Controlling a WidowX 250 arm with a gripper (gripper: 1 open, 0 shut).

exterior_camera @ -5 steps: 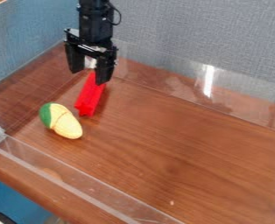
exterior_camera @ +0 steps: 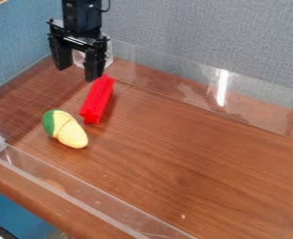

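My black gripper (exterior_camera: 78,61) hangs at the upper left, fingers open and pointing down, above and just behind the upper end of a red bar (exterior_camera: 97,99), which lies lengthwise on the wooden surface. A yellow corn toy with a green husk (exterior_camera: 69,131) lies in front of the bar, toward the left.
The wooden floor (exterior_camera: 199,168) is clear across the middle and right. Clear low walls edge it at the back and front. Something pale behind the gripper is partly hidden. Blue and white items at the far left edge are cut off.
The gripper has moved left, away from over the red bar's end toward the left back, and slightly up. The bar and corn toy stay where they were.
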